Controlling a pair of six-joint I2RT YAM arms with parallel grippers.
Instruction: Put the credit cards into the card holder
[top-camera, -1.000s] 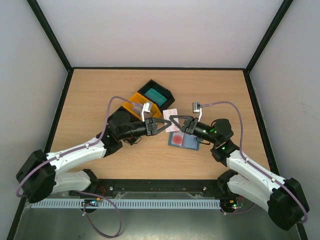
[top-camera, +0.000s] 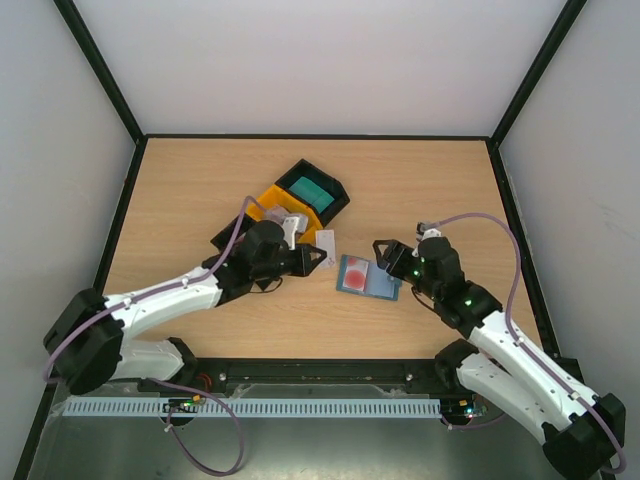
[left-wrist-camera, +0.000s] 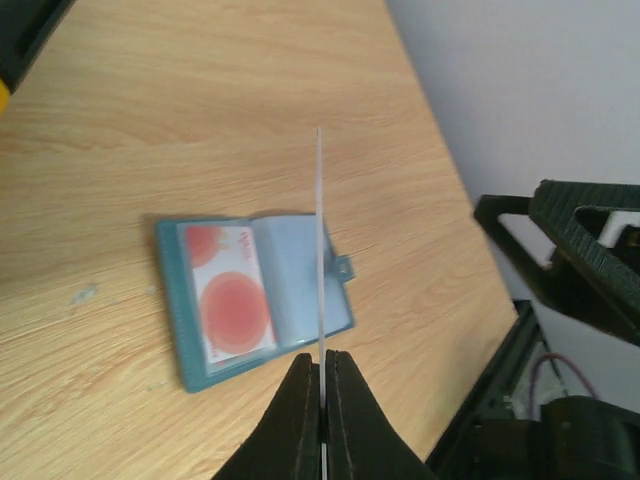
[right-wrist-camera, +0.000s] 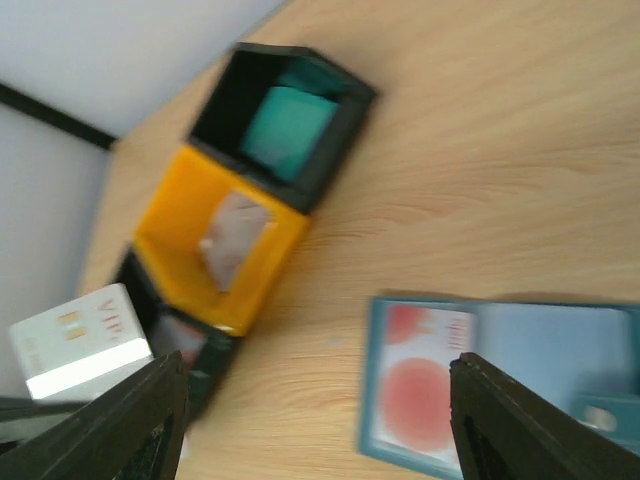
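My left gripper (top-camera: 319, 254) is shut on a white card (top-camera: 326, 241), which stands edge-on as a thin line above its fingertips in the left wrist view. My right gripper (top-camera: 384, 251) is open, apart from the card, its fingers wide with nothing between them in the right wrist view. The blue card holder (left-wrist-camera: 296, 270) lies open on the table below and between the arms, a card with red circles (left-wrist-camera: 231, 310) in its left half, the right half plain light blue.
A row of bins stands behind the left arm: a black one with teal contents (right-wrist-camera: 285, 130), a yellow one (right-wrist-camera: 183, 213) with pale items, another black one (right-wrist-camera: 205, 375). The table's right and back areas (top-camera: 430, 180) are clear. Walls border the table.
My right gripper has moved right, away from the card, and opened. The card stays with my left gripper, which has shifted slightly and turned, leaving more of the holder uncovered.
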